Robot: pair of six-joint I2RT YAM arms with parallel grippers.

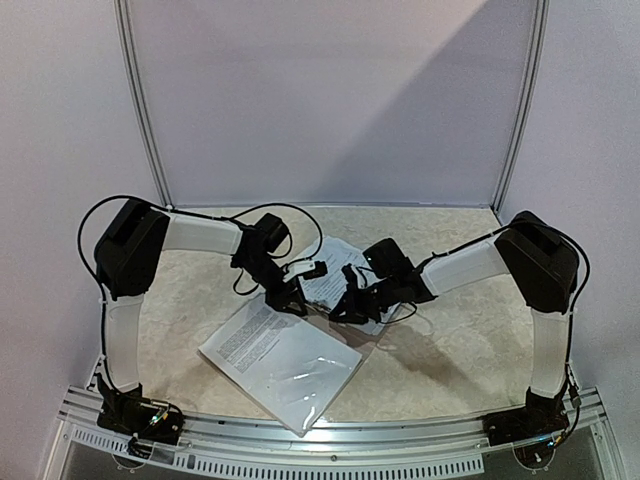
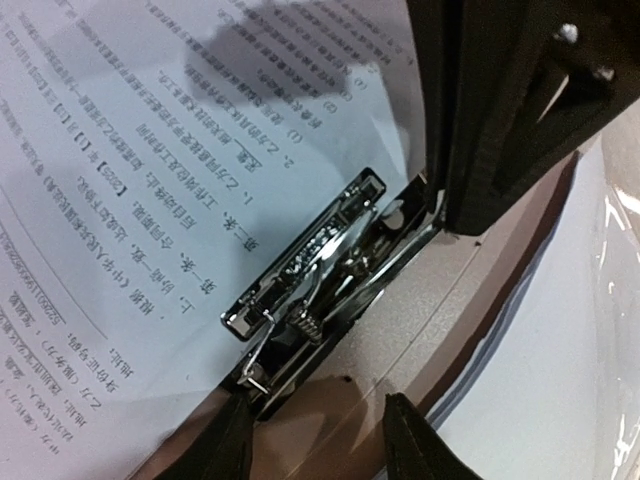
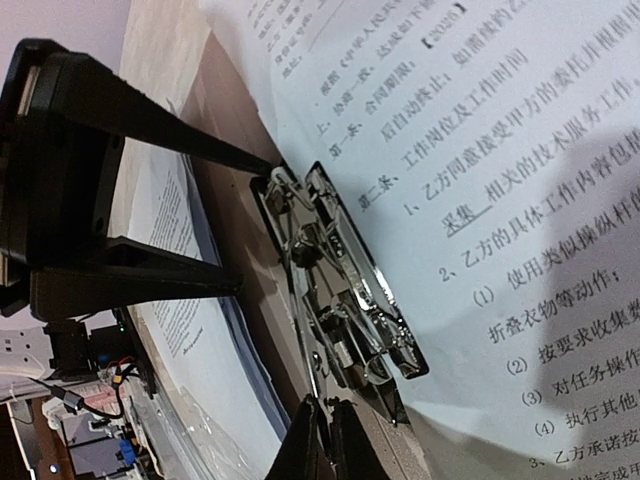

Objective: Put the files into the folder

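Observation:
The open folder (image 1: pixel 285 365) lies on the table with its clear, paper-backed side toward the front. Across the spine, printed sheets (image 2: pixel 130 200) lie beside a metal clip (image 3: pixel 340 270); part of them is hidden from above by the arms. My left gripper (image 1: pixel 297 312) stands over one end of the clip, its fingers apart, one tip close to the metal in the right wrist view. At the other end, my right gripper (image 1: pixel 340 318) has its fingers (image 3: pixel 350 440) close around the clip's lever (image 3: pixel 310 350). Whether they grip it cannot be told.
A bare strip of spine (image 2: pixel 420 320) runs between the clip and the folder's front cover. Open table (image 1: pixel 460 370) lies to the left, with more free room at right. A metal rail (image 1: pixel 330 432) borders the front.

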